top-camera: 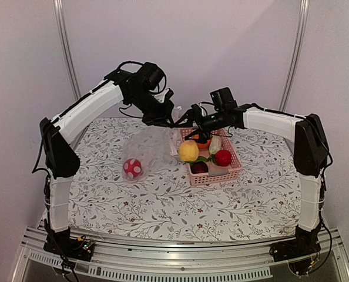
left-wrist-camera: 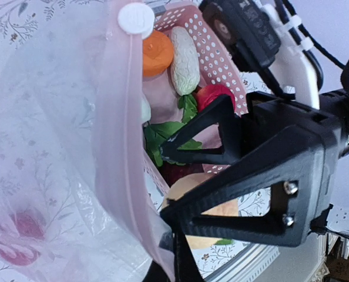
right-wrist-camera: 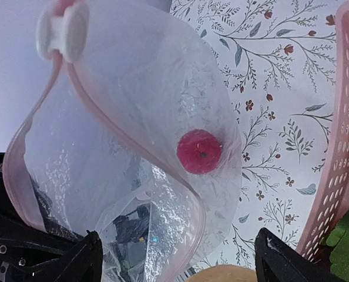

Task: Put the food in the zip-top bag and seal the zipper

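The clear zip bag [top-camera: 148, 144] hangs over the table with a red, white-spotted food item [top-camera: 132, 168] inside. My left gripper is shut on the bag's rim, and the mouth gapes in the right wrist view. A round yellow food item [top-camera: 188, 151] is outside the bag, at the basket's left edge, below my right gripper [top-camera: 187, 129]. That gripper stands open beside the bag mouth, its fingers [right-wrist-camera: 83, 258] wide apart. In the right wrist view only the top of the yellow item [right-wrist-camera: 224, 274] shows; the left wrist view has it partly behind a finger.
The pink basket [top-camera: 236, 167] holds an orange item [left-wrist-camera: 157, 54], a pale vegetable [left-wrist-camera: 185, 61], a red one [top-camera: 223, 157], a dark one [top-camera: 199, 167] and green leaves [left-wrist-camera: 163, 138]. A white zip slider [left-wrist-camera: 136, 19] sits on the bag. The front table [top-camera: 163, 214] is clear.
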